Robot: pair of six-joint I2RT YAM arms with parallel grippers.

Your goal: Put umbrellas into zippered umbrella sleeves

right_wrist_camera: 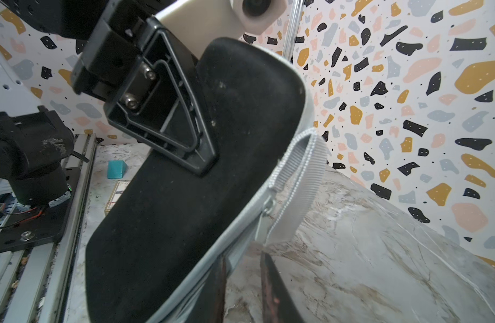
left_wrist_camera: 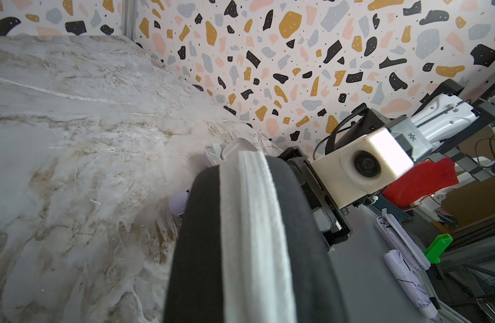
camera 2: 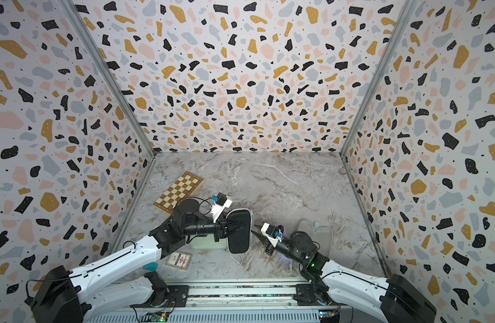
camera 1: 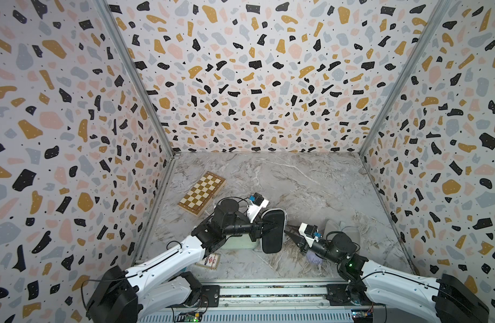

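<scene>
A black zippered sleeve (camera 1: 271, 245) with rounded ends and white zipper tape hangs above the table, my left gripper (camera 1: 262, 228) shut on it. One dark finger (right_wrist_camera: 199, 161) of that gripper lies across the sleeve's flat face in the right wrist view. Its white zipper edge (left_wrist_camera: 253, 226) runs up the middle of the left wrist view. A small zipper pull (right_wrist_camera: 262, 228) hangs from that edge beside a loop of white ribbed tape (right_wrist_camera: 298, 183). Just below the pull, my right gripper is part open, nothing clearly between its fingers. Whether an umbrella is inside is hidden.
A checkered board (camera 1: 202, 192) lies at the left, and a card box (camera 1: 208, 262) near the front. A pale green box (camera 1: 239, 242) sits under the left arm. Grey-white items (camera 2: 314, 231) and a purple thing (camera 1: 313, 257) are by the right arm. The table's back is clear.
</scene>
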